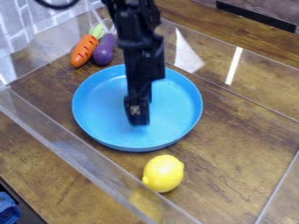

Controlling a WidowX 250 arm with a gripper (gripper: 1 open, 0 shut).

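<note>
My black gripper (133, 103) hangs open from the top of the view over a blue plate (117, 127), its dark fingers reaching down inside the plate. It is blurred, and nothing clear shows between the fingers.
A yellow lemon (163, 173) lies below the plate at the right. An orange carrot (82, 52) and a purple eggplant (104, 51) lie at the back left. The wooden table is clear at the right. A transparent edge runs along the lower left.
</note>
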